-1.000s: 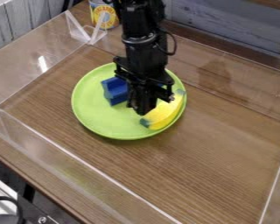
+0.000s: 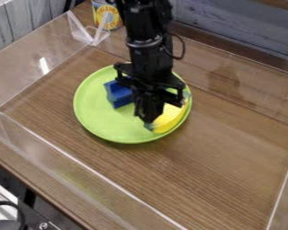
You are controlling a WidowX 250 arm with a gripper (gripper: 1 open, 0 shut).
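My black gripper (image 2: 149,108) hangs low over a green plate (image 2: 100,119) in the middle of the wooden table. A blue block (image 2: 116,93) lies on the plate at the left, beside the gripper. A yellow object (image 2: 169,118), like a banana or corn, lies on the plate's right part, partly hidden behind the gripper. The fingers are dark and small, and I cannot make out anything held between them.
Bare wooden table (image 2: 207,171) surrounds the plate, with most free room at the right and front. A yellow can (image 2: 105,15) stands at the back left. A black cable lies at the front left corner.
The gripper has moved a little and now covers slightly more of the yellow object. The plate and blue block look unmoved.
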